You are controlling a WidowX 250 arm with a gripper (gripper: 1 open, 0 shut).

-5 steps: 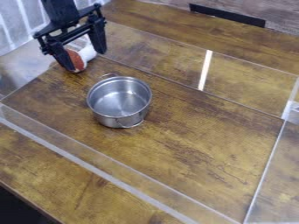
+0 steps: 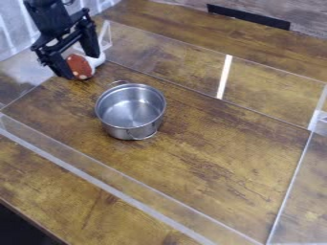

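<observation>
My black gripper (image 2: 67,60) is at the upper left of the view, open, its fingers around or just over a small red-and-white object (image 2: 80,68) on the wooden surface; whether they touch it is unclear. A steel pot (image 2: 130,107) with wire handles stands to the lower right of the gripper, apart from it.
The wooden table (image 2: 224,158) is mostly clear on the right and in front. Clear plastic edges or panels run along the sides and back. A dark bar lies at the top right.
My gripper has moved left across the red-and-white object, away from the pot. The pot has not moved.
</observation>
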